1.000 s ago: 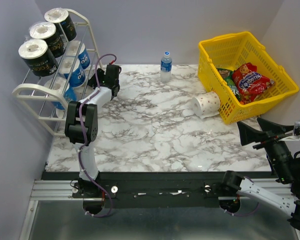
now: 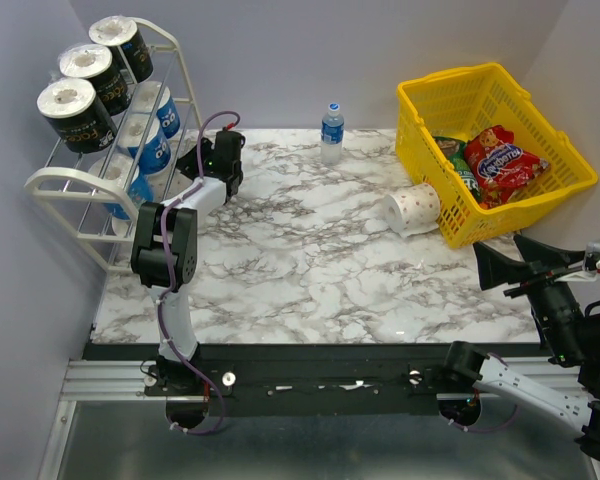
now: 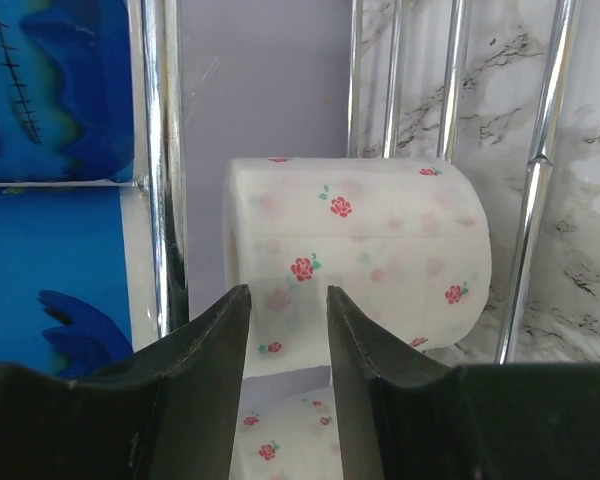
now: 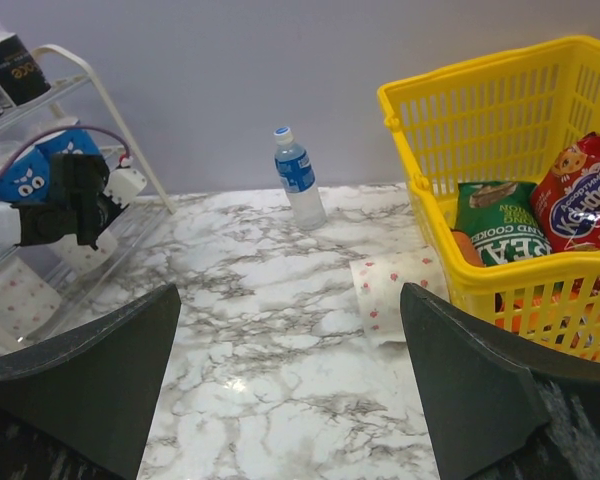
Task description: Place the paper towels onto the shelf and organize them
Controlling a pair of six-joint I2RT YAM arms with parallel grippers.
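Observation:
A white flowered paper towel roll point(image 3: 370, 260) lies on the shelf's lower rack in the left wrist view, my left gripper part open before it, fingertips at its near side; another roll point(image 3: 290, 440) lies below. The shelf point(image 2: 65, 180) holds black-wrapped rolls point(image 2: 77, 117) on top and blue-wrapped rolls point(image 2: 147, 147) beneath. One flowered roll point(image 2: 410, 210) lies on the table beside the yellow basket. My right gripper stands open at the right, nothing between its fingers.
The yellow basket point(image 2: 420, 120) with snack bags stands at the back right. A water bottle point(image 2: 331, 135) is upright at the back middle. The table's point(image 2: 290, 260) middle is clear.
My left gripper has shifted very slightly to the right since about a second ago. The right arm and the other things look unchanged.

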